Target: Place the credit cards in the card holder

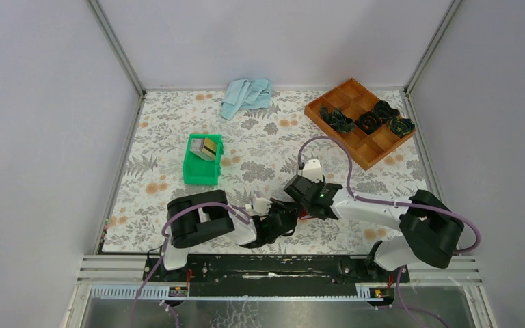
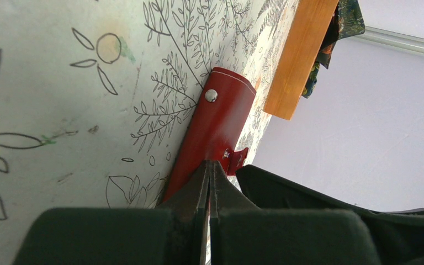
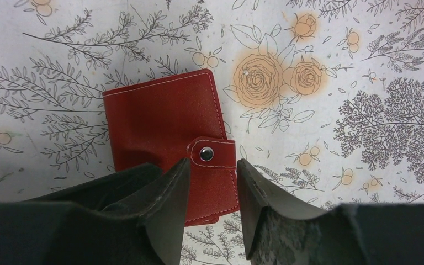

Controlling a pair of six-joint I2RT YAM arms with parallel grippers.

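The red leather card holder point(image 3: 160, 121) lies flat on the floral table, its snap strap point(image 3: 215, 153) unfastened and lifted off the stud; in the top view it is mostly hidden under the arms. My left gripper is shut on top of the holder, nothing visible between its fingers. My right gripper is open above the holder, fingertips near the strap. Boxy stacked items point(image 1: 202, 149), possibly the cards, sit in a green basket point(image 1: 201, 175) at the left.
A wooden compartment tray point(image 1: 372, 147) with dark cloth bundles stands back right. A light blue cloth point(image 1: 245, 97) lies at the back middle. The table's middle between them is clear.
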